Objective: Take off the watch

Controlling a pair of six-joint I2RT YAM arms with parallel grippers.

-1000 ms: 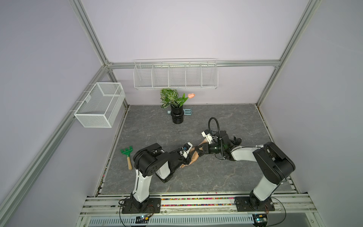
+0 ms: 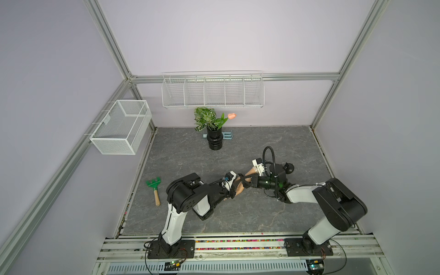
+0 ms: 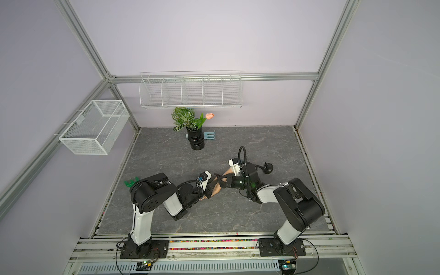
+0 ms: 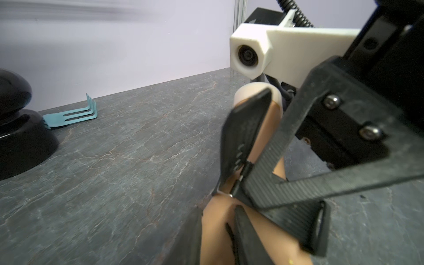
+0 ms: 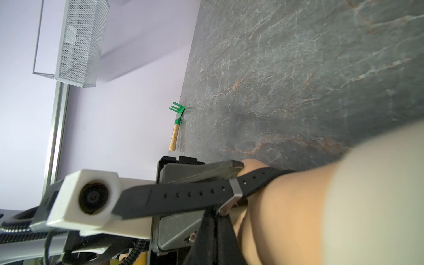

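The tan hand model lies between my two arms. Around its wrist runs the black watch strap, its free end sticking out past the metal buckle. In the left wrist view the strap tail stands up off the arm; the watch face is hidden. My left gripper is shut on the hand, which shows between its fingers. My right gripper is shut, with its fingertips right at the lower end of the buckle; whether any thin part is pinched there I cannot tell.
A black vase with plants stands at the back, a blue fork tool behind it. On the left lies a green rake. White wire baskets hang on the walls. The table's right rear is clear.
My right gripper has moved to the right in the top left view. The hand model and my left gripper have shifted slightly the same way.
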